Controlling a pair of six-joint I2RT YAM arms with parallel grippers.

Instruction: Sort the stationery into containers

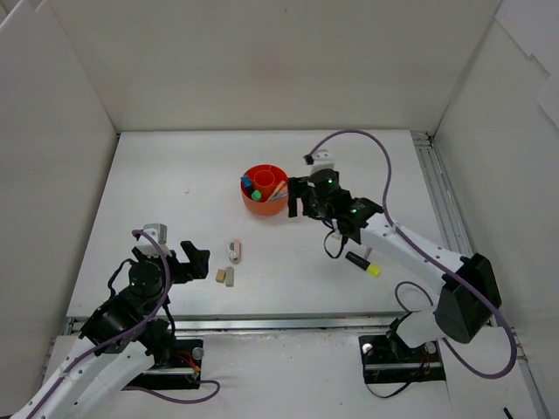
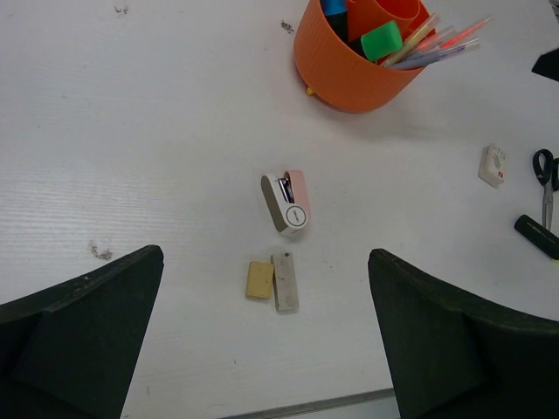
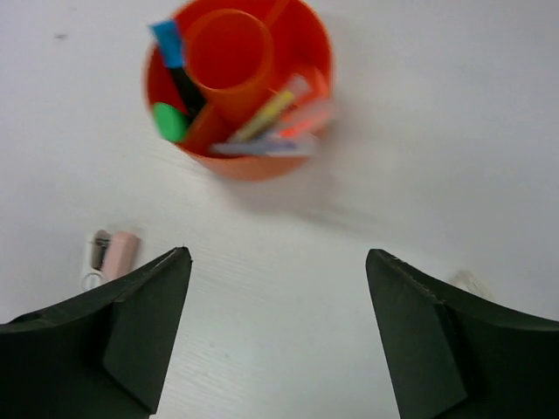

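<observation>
An orange round holder (image 1: 264,208) stands at the back middle of the table, with pens and a green-capped marker (image 2: 382,40) inside it. Right of the holder, my right gripper (image 1: 297,196) hangs in the air, its fingers apart and empty. At the front left, my left gripper (image 1: 194,260) is open and empty over the table. A white-and-pink stapler (image 2: 286,202) lies in the middle. Nearer the front lie a yellow block (image 2: 259,279) and a grey block (image 2: 285,283), side by side. A black marker with a yellow end (image 1: 362,264) lies at the right.
Scissors (image 2: 548,185) and a small white block (image 2: 493,165) lie on the right side, partly under the right arm in the top view. The left and back left of the white table (image 1: 175,175) are free.
</observation>
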